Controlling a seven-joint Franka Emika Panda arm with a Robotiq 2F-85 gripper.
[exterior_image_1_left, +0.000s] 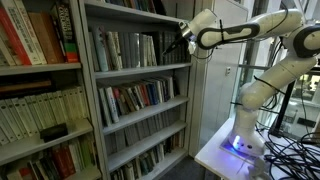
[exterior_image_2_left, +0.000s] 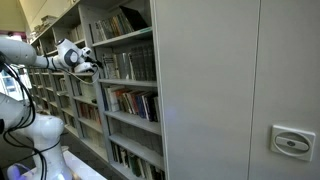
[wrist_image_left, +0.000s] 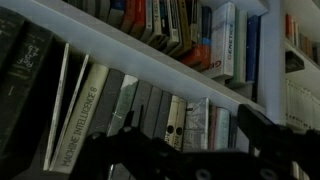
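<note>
My gripper stands open at the bottom of the wrist view, its dark fingers (wrist_image_left: 256, 128) wide apart and no object held between them. Beyond it runs a row of upright books, among them a pale book with "Machine Intelligence" on its spine (wrist_image_left: 82, 118), a white-and-grey book (wrist_image_left: 196, 124) and thick black volumes (wrist_image_left: 24, 75) to the left. In exterior view 1 the gripper (exterior_image_1_left: 173, 47) points left towards the upper row of dark books (exterior_image_1_left: 135, 50). Whether it touches any book cannot be told.
A grey bookcase shelf (wrist_image_left: 150, 62) divides two book rows in the wrist view. Lower shelves hold more books (exterior_image_1_left: 135, 97). The bookcase's side panel (exterior_image_2_left: 200, 90) stands close by. A white table (exterior_image_1_left: 222, 158) lies below the arm, with cables (exterior_image_1_left: 292, 158) beside it.
</note>
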